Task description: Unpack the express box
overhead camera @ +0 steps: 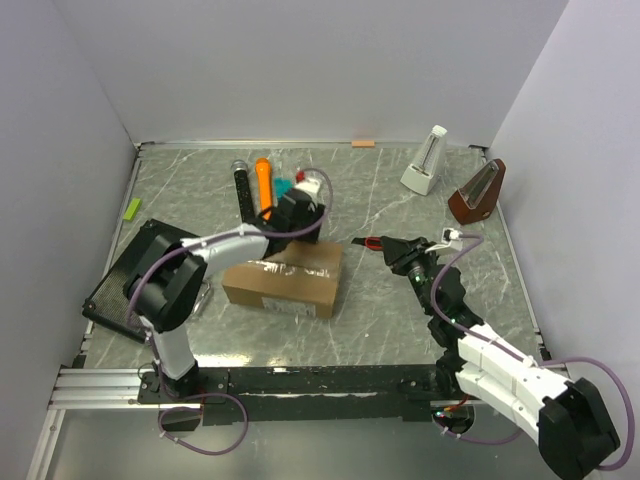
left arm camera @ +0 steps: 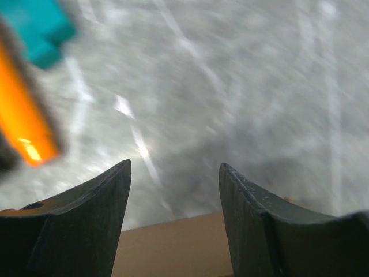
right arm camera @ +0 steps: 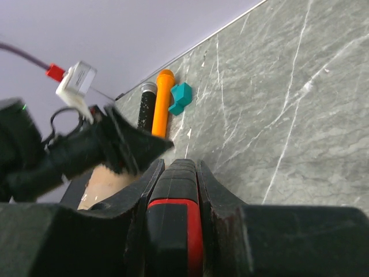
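The taped cardboard box point(overhead camera: 290, 295) lies at the centre-left of the table. My left gripper point(overhead camera: 305, 225) is over its far edge, open; in the left wrist view the brown box edge shows below the fingers, with blurred table beyond. My right gripper point(overhead camera: 392, 250) is at the right, shut on a red-and-black tool point(right arm camera: 176, 236), probably a cutter, whose tip points toward the box.
Behind the box lie a black microphone point(overhead camera: 242, 190), an orange microphone point(overhead camera: 264, 185) and a teal block point(right arm camera: 181, 93). A white metronome point(overhead camera: 425, 160) and a wooden one point(overhead camera: 475, 195) stand back right; a dark mesh panel point(overhead camera: 130, 280) lies left.
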